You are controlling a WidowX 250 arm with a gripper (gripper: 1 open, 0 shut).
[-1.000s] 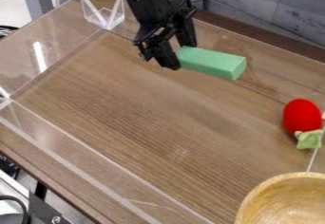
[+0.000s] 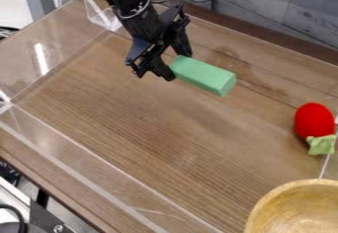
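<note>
My black gripper (image 2: 169, 64) reaches in from the top of the camera view and is shut on a green rectangular block (image 2: 205, 77), which sticks out to the right of the fingers at a slant, a little above the centre of the wooden table (image 2: 126, 138).
A red object with a pale green end (image 2: 314, 123) lies at the right edge. A tan bowl (image 2: 291, 205) is at the bottom right, partly out of view. Bare table fills the left and middle. A wooden wall (image 2: 291, 10) runs along the back.
My gripper has moved left and slightly down in the view with the green block in it. The red object and the bowl have stayed put.
</note>
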